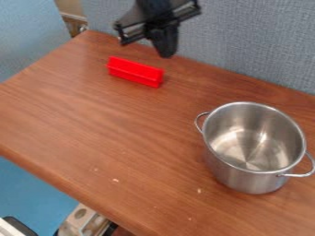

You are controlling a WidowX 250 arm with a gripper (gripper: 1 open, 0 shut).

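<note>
A red rectangular block (134, 72) lies on the wooden table near the back, left of centre. My black gripper (149, 37) hangs above and just behind it at the top of the view, apart from it, blurred, with nothing seen between its fingers; whether it is open or shut is unclear. A steel pot (252, 147) with two handles stands at the right.
The middle and left of the wooden table (99, 138) are otherwise clear. A grey textured wall (259, 46) runs along the back. Blue floor shows past the table's front-left edge.
</note>
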